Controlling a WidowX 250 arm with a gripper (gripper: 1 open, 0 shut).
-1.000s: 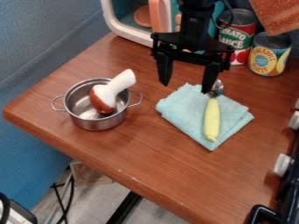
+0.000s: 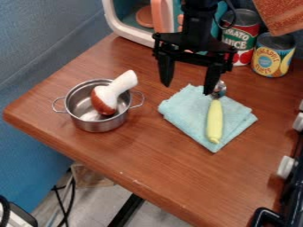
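Observation:
My black gripper [image 2: 190,71] hangs over the back middle of the table, its two fingers spread open with nothing visible between them. Below it on the right, a light blue cloth [image 2: 186,113] lies folded, with a pale yellow corn-like item [image 2: 214,121] and a small metal piece at its upper end on top. To the left, a steel pot [image 2: 89,124] with two handles holds a white-and-brown object [image 2: 112,92] that sticks up over the rim.
Two cans [image 2: 272,59] stand at the back right, near a teal-and-white container [image 2: 130,27]. A black appliance with white knobs [image 2: 285,186] borders the right. The wooden table [image 2: 142,168] is bare at the front.

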